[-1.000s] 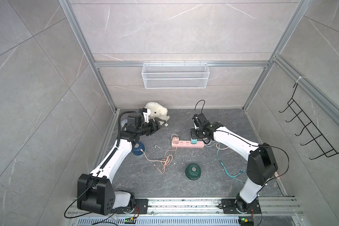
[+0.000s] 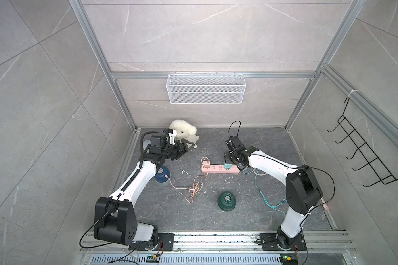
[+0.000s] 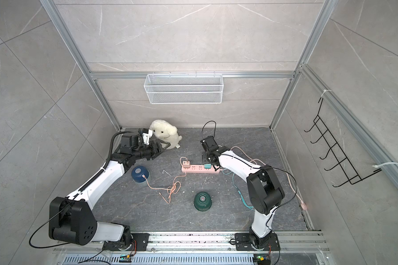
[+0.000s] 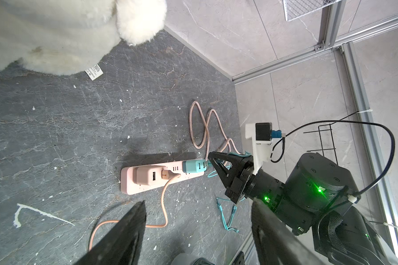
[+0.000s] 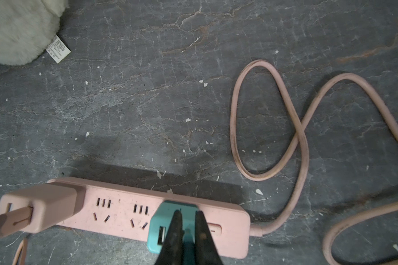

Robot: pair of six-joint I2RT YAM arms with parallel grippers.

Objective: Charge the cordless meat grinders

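A pink power strip (image 5: 119,205) lies mid-table. It carries a pink charger (image 5: 44,205) at its left end and a teal charger (image 5: 172,220) near its right end. My right gripper is shut on the teal cable's plug (image 5: 188,254), right at the teal charger; its fingers hide whether the plug is seated. A pink cable (image 2: 174,187) runs from the pink charger to the blue-based grinder (image 2: 161,173). The dark green grinder (image 2: 226,201) stands in front of the strip. Open and empty, my left gripper hovers by the plush toy.
The white plush toy (image 2: 184,131) sits at the back left. Loose teal cable (image 2: 264,197) lies under and beside the right arm. The strip's own cord (image 5: 303,145) loops on its right. Front table space around the green grinder is clear.
Over the last second my right gripper has come slightly lower at the teal charger, its arm shifting a little left. The left arm's base links turned slightly; the grinders have not moved.
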